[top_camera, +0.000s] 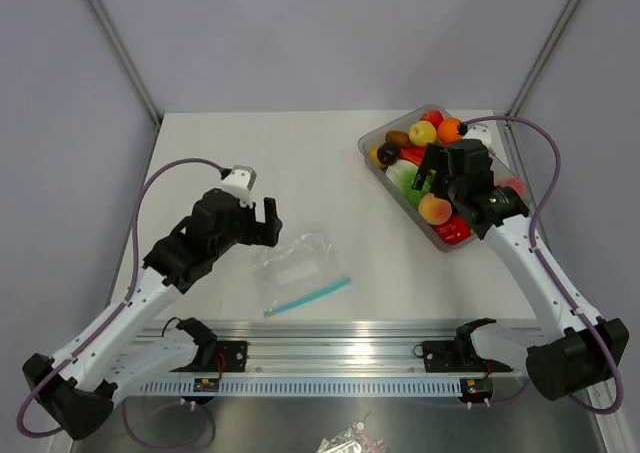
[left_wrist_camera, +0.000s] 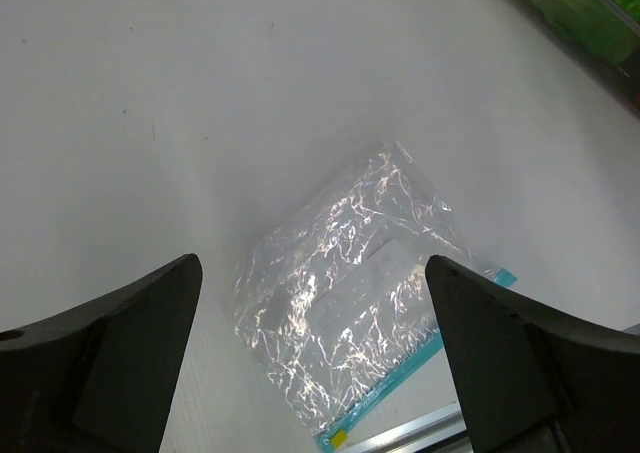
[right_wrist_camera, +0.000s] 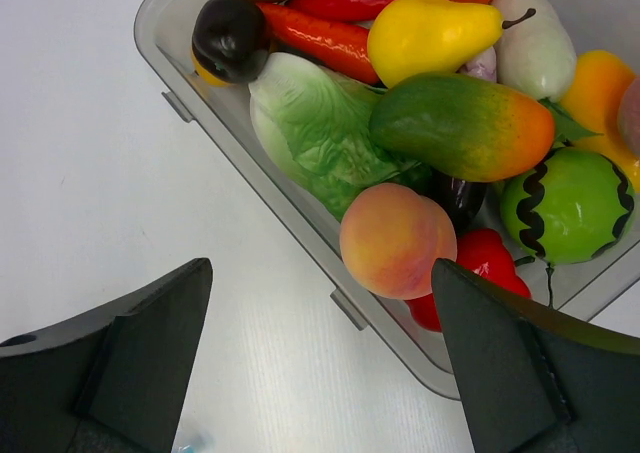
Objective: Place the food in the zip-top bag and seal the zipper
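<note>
A clear zip top bag with a blue zipper strip lies flat and looks empty on the white table; it fills the middle of the left wrist view. My left gripper is open above it. My right gripper is open over the left side of a grey bin of food: a peach, lettuce, a mango, a yellow pear, a dark eggplant, peppers and several other fruits and vegetables.
The bin takes up the back right of the table. The middle and back left of the white table are clear. A metal rail runs along the front edge.
</note>
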